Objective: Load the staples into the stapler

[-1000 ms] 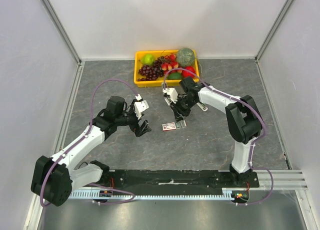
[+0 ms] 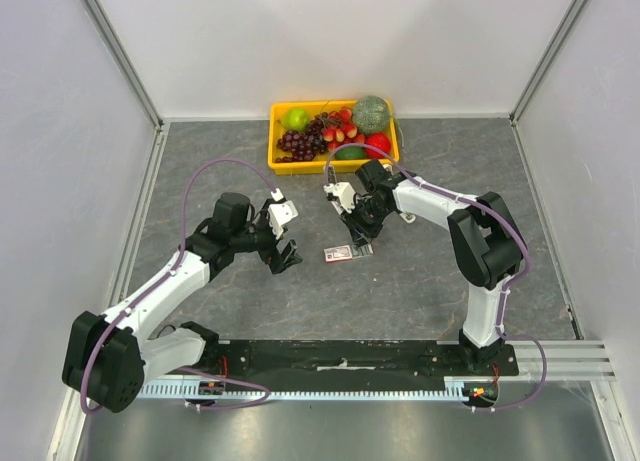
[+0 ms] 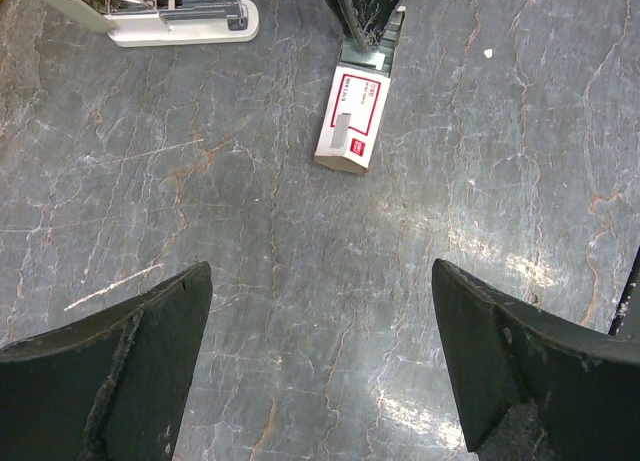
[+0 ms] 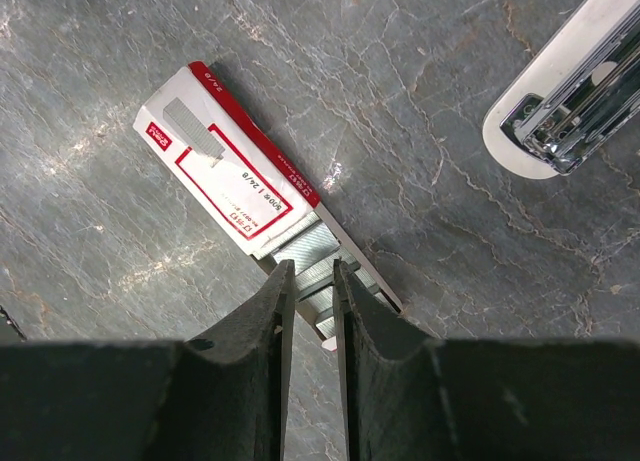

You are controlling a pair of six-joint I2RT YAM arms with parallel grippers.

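An open box of staples (image 4: 227, 166), white and red with metal staple strips (image 4: 305, 251) showing at one end, lies on the grey table. My right gripper is down over the exposed strips, its narrow fingers part open with a small gap; whether a strip is between them I cannot tell. In the left wrist view the opened stapler (image 3: 180, 21) lies apart from the box, its metal channel exposed; the right wrist view shows it at the upper right. My left gripper stands open to the left of the box, nothing between its fingers.
A yellow tray (image 2: 283, 156) of fruit and vegetables stands at the back, behind the stapler. The table's left side and front middle (image 2: 380, 301) are clear around the arms.
My right gripper has come slightly down and toward the front onto the staple box since a second ago. The left arm has not moved.
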